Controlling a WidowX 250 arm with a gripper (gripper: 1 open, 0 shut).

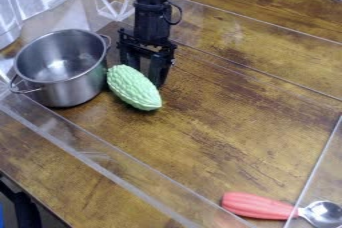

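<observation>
My black gripper (144,56) reaches down from the top centre, its fingers just behind a pale green bumpy vegetable (135,88), which lies on the wooden table just right of a steel pot (62,93). Whether the fingers are open or shut, or touch the vegetable, I cannot tell.
A pink-handled spoon (267,206) lies at the bottom right. Clear plastic edges border the work area. The middle and right of the table (241,102) are otherwise bare.
</observation>
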